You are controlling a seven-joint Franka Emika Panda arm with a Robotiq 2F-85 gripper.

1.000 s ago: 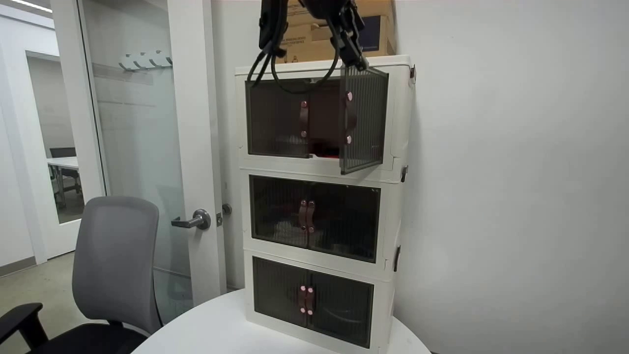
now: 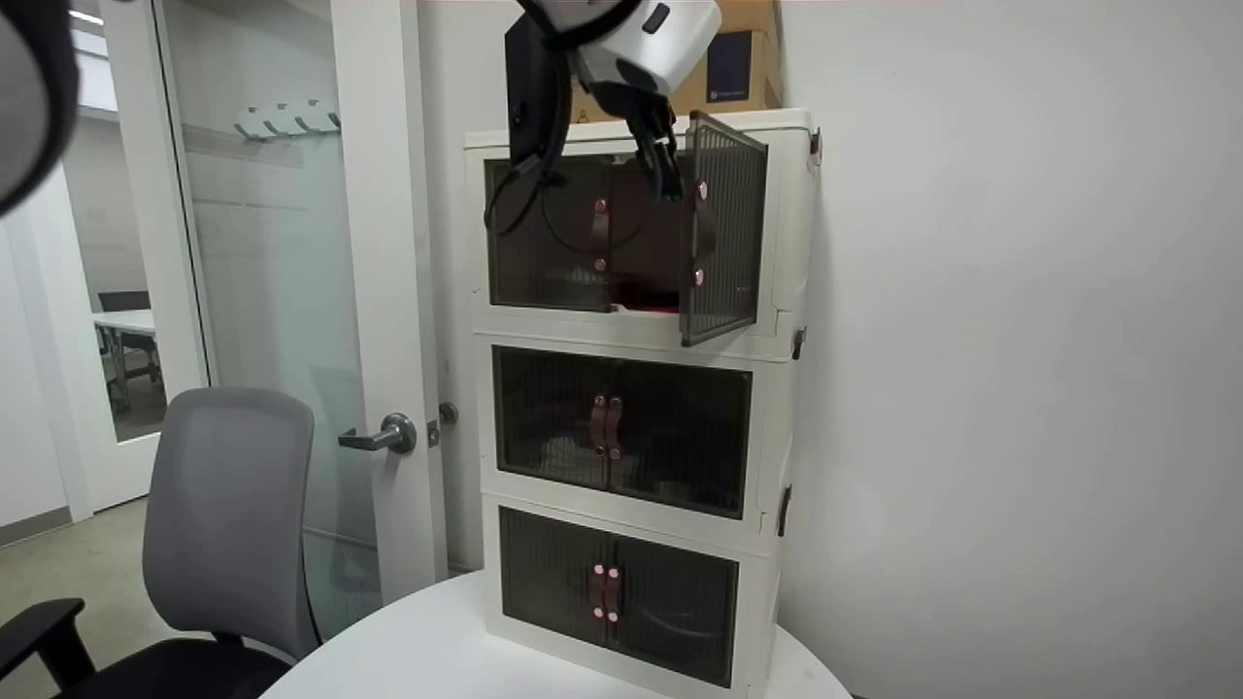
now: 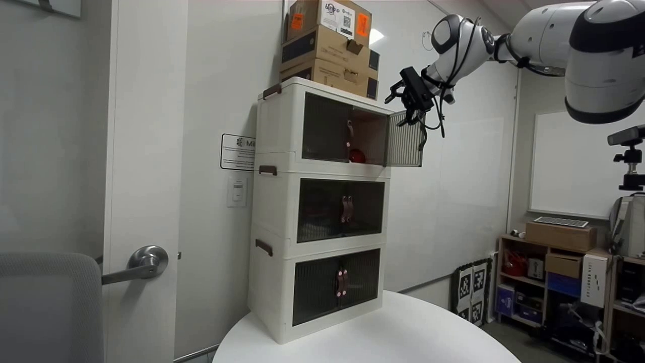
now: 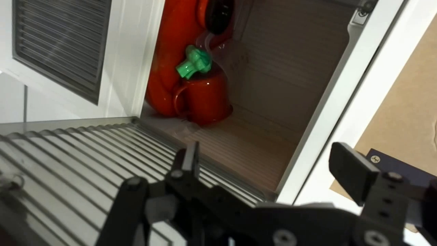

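The top compartment of the white cabinet [image 3: 275, 130] has its right ribbed door [image 3: 403, 145] swung outward, while the left door [image 3: 326, 128] is closed. My gripper is open, with no object between its fingers. In exterior view 2 the gripper [image 3: 399, 106] hangs at the upper part of the open door; contact with it is unclear. Through the opening, the wrist view shows a red mug [image 4: 207, 98] with a green broccoli-like piece [image 4: 195, 62] at its top. Another larger red item [image 4: 174, 28] sits beside the mug, partly hidden.
Cardboard boxes [image 3: 329, 54] are stacked on the cabinet top. The middle doors [image 2: 682, 443] and bottom doors [image 2: 676, 606] are closed. A round white table [image 3: 423, 326] supports the cabinet, with bare surface in front. A grey chair [image 2: 229, 513] stands at the left.
My gripper has come down and slightly left in exterior view 1, from above the door's top edge to in front of the top compartment. The right door stands slightly wider.
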